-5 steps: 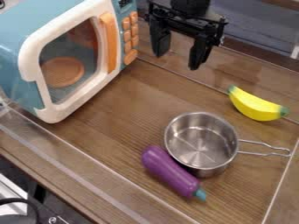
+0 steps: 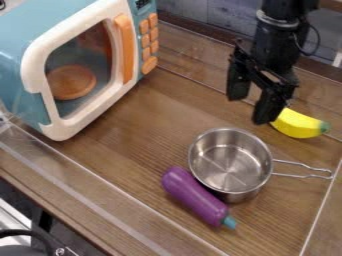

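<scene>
My black gripper (image 2: pixel 251 88) hangs open in the upper right of the camera view, just above and left of a yellow banana (image 2: pixel 299 123), with its lower finger partly over the banana's upper end. A steel pot (image 2: pixel 230 160) with a handle to the right lies below it, and a purple eggplant (image 2: pixel 195 196) lies at the pot's lower left.
A toy microwave (image 2: pixel 54 100) in blue, white and orange fills the upper left, a round brown disc inside. The wooden counter (image 2: pixel 134 140) is clear between microwave and pot. A wall runs along the back.
My gripper has come down and to the right, from near the back wall to beside the banana. The other objects have stayed in place.
</scene>
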